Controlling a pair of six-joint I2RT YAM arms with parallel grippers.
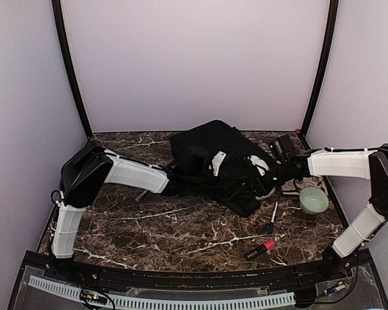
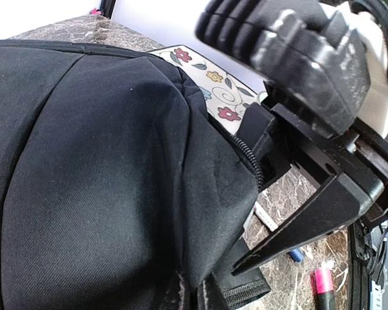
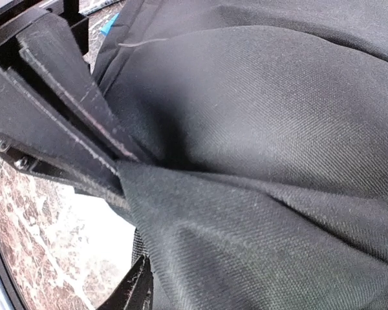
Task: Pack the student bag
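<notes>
The black bag [image 1: 210, 139] lies at the back middle of the table, its cloth filling much of both wrist views. At the bottom of the left wrist view, my left gripper is shut on a fold of the bag's cloth. My right gripper stands open at the bag's right edge, near a dark zip [image 2: 247, 158]. In the right wrist view, a flap of bag cloth [image 3: 200, 213] passes between its spread fingers. The bag's inside is hidden from the top view.
Front right lie a pink-and-black marker [image 1: 260, 250] and a blue-and-white pen [image 1: 273, 218]. A pale green bowl [image 1: 313, 200] stands at the right, near a flower-patterned flat item [image 2: 213, 90]. A small grey item [image 1: 141, 196] is under the left arm. The front left is clear.
</notes>
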